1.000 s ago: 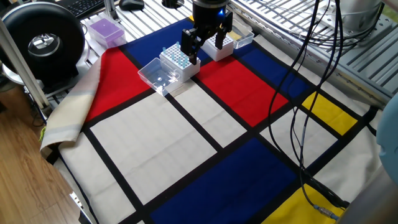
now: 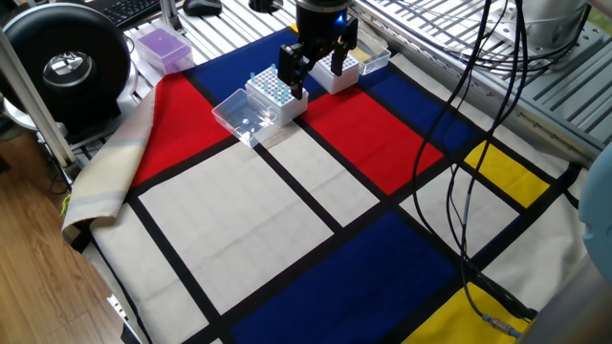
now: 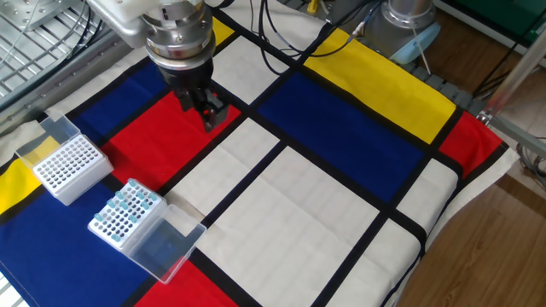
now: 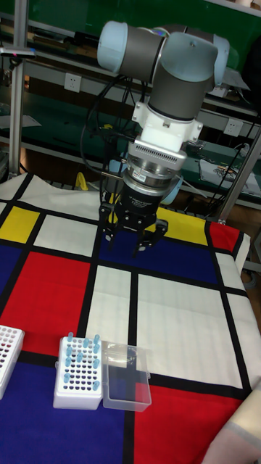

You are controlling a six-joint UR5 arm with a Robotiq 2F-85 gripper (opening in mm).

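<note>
My black gripper (image 2: 316,82) hangs above the cloth with its two fingers apart and nothing visible between them. In the third exterior view the gripper (image 4: 124,246) is well behind the racks, clear of them. A white rack (image 3: 113,223) holds several pale-blue tips standing upright in its holes, and its clear lid (image 3: 166,246) lies folded open beside it. Another white rack (image 3: 75,173), with no blue tips showing, stands nearby with its clear lid (image 3: 58,130) open; the gripper partly hides it in the first exterior view.
A clear box with purple contents (image 2: 163,48) sits at the table's far left corner. Black cables (image 2: 467,158) hang over the right side. The patterned cloth (image 2: 239,225) is bare in front, with its left edge folded over.
</note>
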